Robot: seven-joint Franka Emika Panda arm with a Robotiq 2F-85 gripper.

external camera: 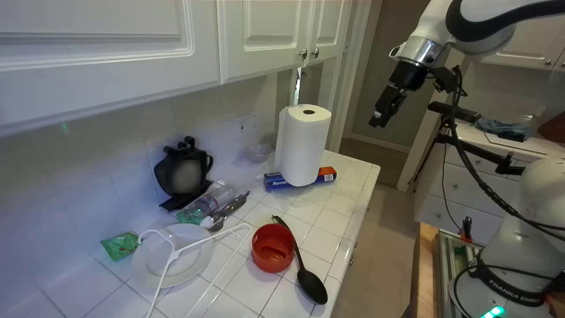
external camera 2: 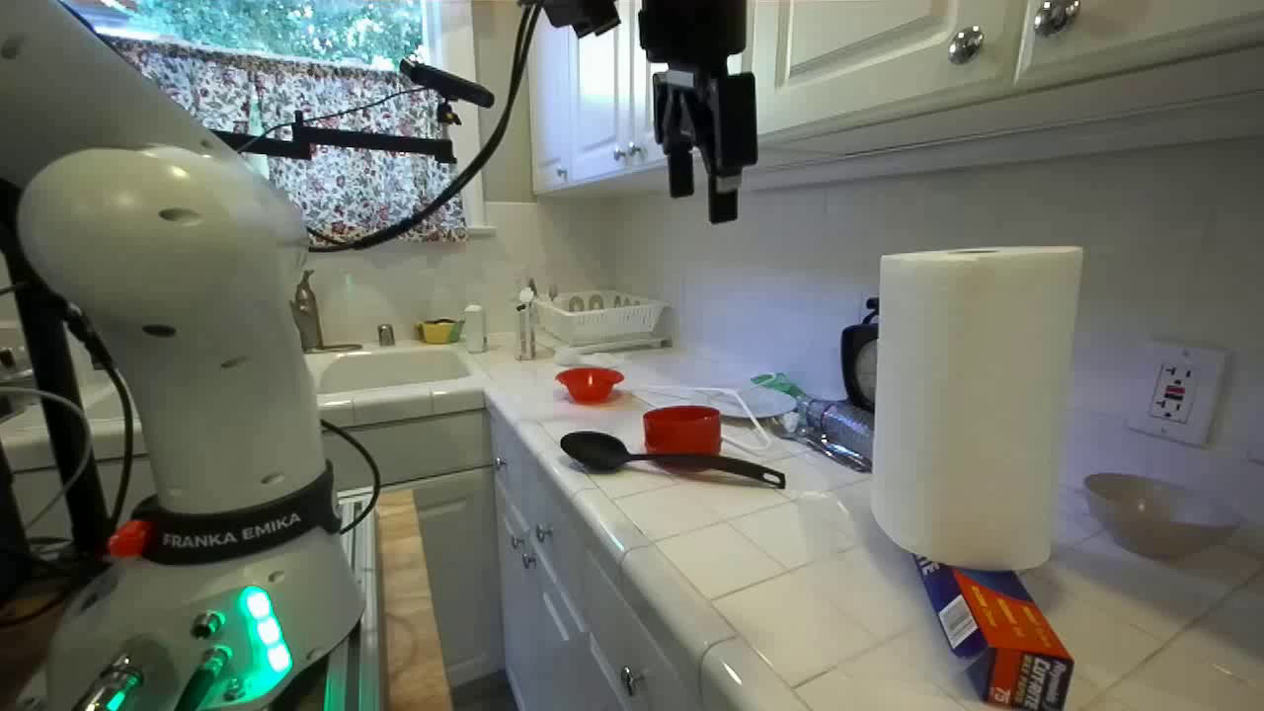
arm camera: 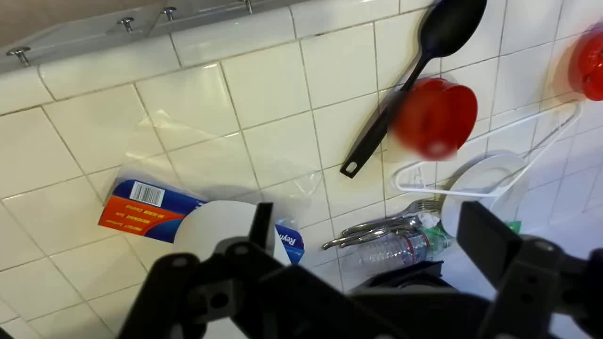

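High above the tiled counter, my gripper (external camera 2: 701, 201) hangs open, and nothing shows between its fingers in the wrist view. On the counter below, a black spoon (external camera: 311, 285) rests beside a red cup (external camera: 273, 248). A roll of paper towels (external camera: 305, 145) stands upright over a blue and orange Reynolds box (external camera: 326, 174). A white hanger (arm camera: 486, 193) lies partly over a white plate (arm camera: 480, 176). Near the wall, a clear plastic bottle (arm camera: 390, 253) lies beside metal cutlery (arm camera: 373, 227). Farther along, a red bowl (external camera 2: 589, 383) sits toward the sink.
Upper cabinets (external camera: 265, 37) overhang the counter's wall side. A black-framed object (external camera: 182, 169) leans on the wall, near a green packet (external camera: 120, 245). A translucent bowl (external camera 2: 1158, 514) stands behind the towel roll. A clear plastic bag lies between the box and spoon.
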